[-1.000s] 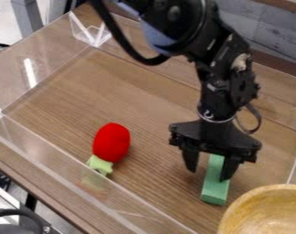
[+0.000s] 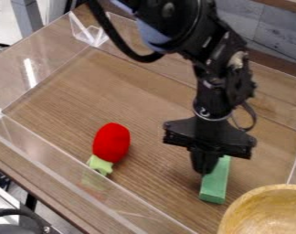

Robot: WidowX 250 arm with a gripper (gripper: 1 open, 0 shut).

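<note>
The black gripper (image 2: 202,157) hangs low at the right of the table, just above the upper end of a flat green block (image 2: 214,190). Its fingertips are small and dark against the block and look shut, with nothing visible between them. The block lies on the wooden table, partly hidden at its top by the gripper.
A red object (image 2: 111,142) with a light green piece (image 2: 100,165) lies at the lower left. A yellow bowl (image 2: 267,216) fills the lower right corner, close to the green block. The table's upper left is clear, bordered by clear edging and a back wall.
The gripper dipped and rose slightly over the green block, and now sits a little further left than a second ago. The block looks unmoved.
</note>
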